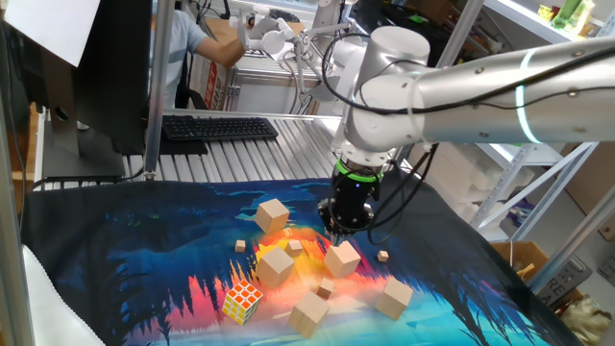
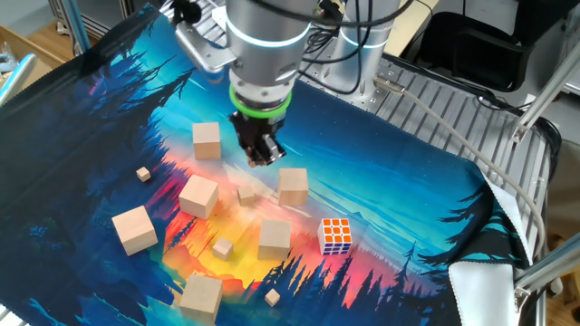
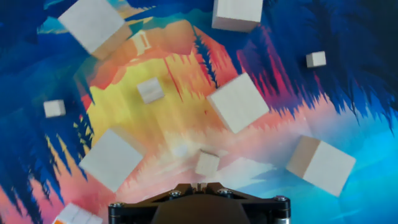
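Several large wooden cubes (image 1: pixel 276 267) and several small wooden cubes (image 1: pixel 326 287) lie spread over a colourful cloth (image 1: pixel 106 279). A Rubik's cube (image 2: pixel 334 235) with an orange-and-white top sits near them; only its corner shows at the lower left of the wrist view. My gripper hangs above the cloth, apart from the blocks, its fingers together and nothing visible between them. Just ahead of the fingertips in the wrist view is one small cube (image 3: pixel 207 163), lower down on the cloth. In exterior view 1 the gripper (image 1: pixel 336 234) hides one large cube (image 2: pixel 134 230).
A black keyboard (image 1: pixel 219 129) rests on the ribbed table behind the cloth, beside a dark monitor (image 1: pixel 101 86). Metal posts (image 1: pixel 159 86) frame the table. The cloth's outer parts are bare, while the blocks crowd its middle.
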